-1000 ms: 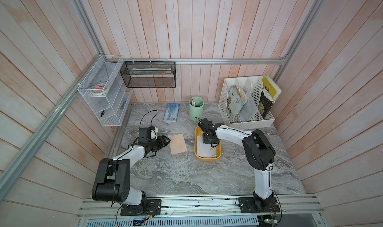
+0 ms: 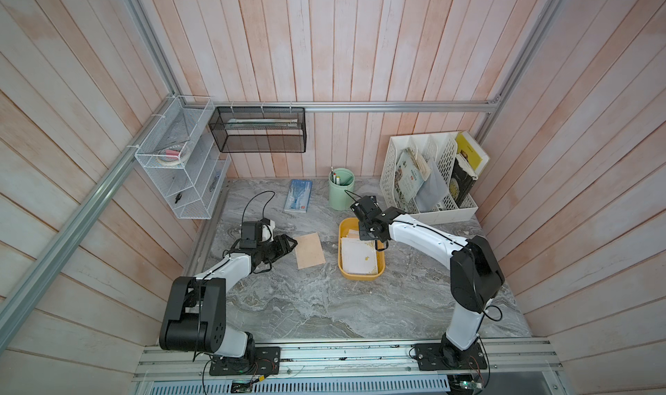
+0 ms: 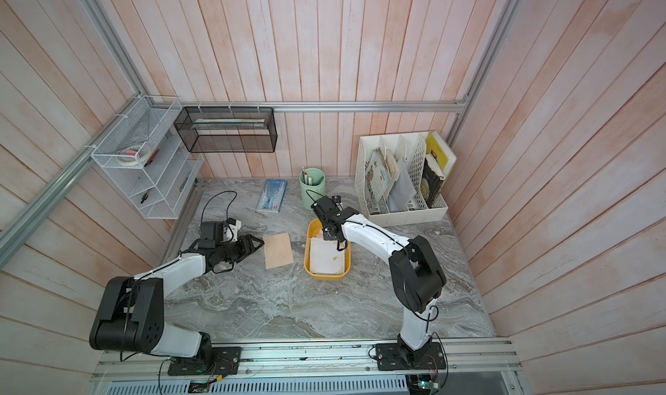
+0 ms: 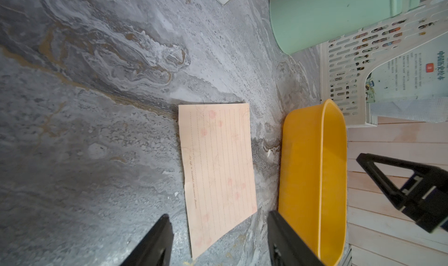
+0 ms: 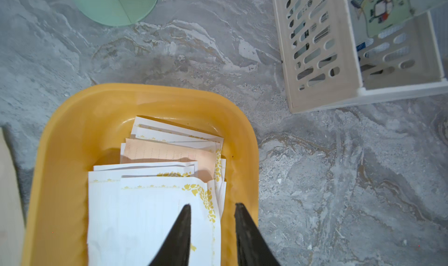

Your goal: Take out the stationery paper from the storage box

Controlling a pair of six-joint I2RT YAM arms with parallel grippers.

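The yellow storage box (image 2: pixel 360 277) stands mid-table. White stationery sheets (image 5: pixel 154 219) with gold floral edges lie in it, overlapping a peach sheet (image 5: pixel 172 154) and more white ones toward the far end. My right gripper is over the box, above the right part of the papers, its fingers apart and no paper between them. A single peach lined sheet (image 4: pixel 217 168) lies flat on the table left of the box. Beside that sheet my left gripper stands open and empty. Its tips show at the bottom of the left wrist view.
Behind the box stands a green pen cup (image 2: pixel 341 190), with a blue booklet (image 2: pixel 298 195) to its left. A white file rack (image 2: pixel 433 216) with books and folders takes up the back right. The front of the table is free.
My right gripper has moved a little back and to the right over the box, uncovering more of the white sheets. The left arm and the loose peach sheet stay where they were.
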